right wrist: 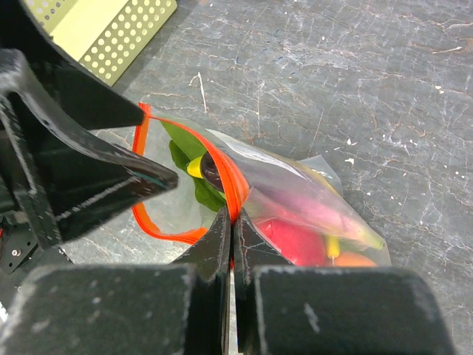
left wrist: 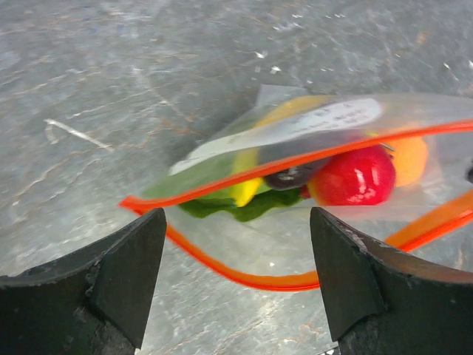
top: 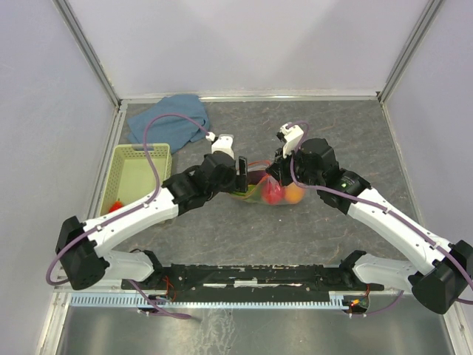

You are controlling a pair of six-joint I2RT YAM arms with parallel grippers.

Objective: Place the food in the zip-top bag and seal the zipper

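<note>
The clear zip top bag (right wrist: 292,188) lies on the table with its orange-edged mouth (right wrist: 233,177) gaping toward the left. Inside it are a red fruit (left wrist: 355,177), an orange fruit (left wrist: 409,159), a dark purple item (left wrist: 292,176), something yellow and green leaves (left wrist: 244,209). My right gripper is shut on the bag's orange zipper edge, pinching it. My left gripper is parted, its fingers on either side of the bag's open corner; nothing is clamped between them. In the top view the left gripper (top: 242,175) stands just left of the bag.
A pale green basket (top: 138,177) stands at the left with a red item (top: 116,205) in its near corner. A blue cloth (top: 171,123) lies behind it. The table's back right is bare.
</note>
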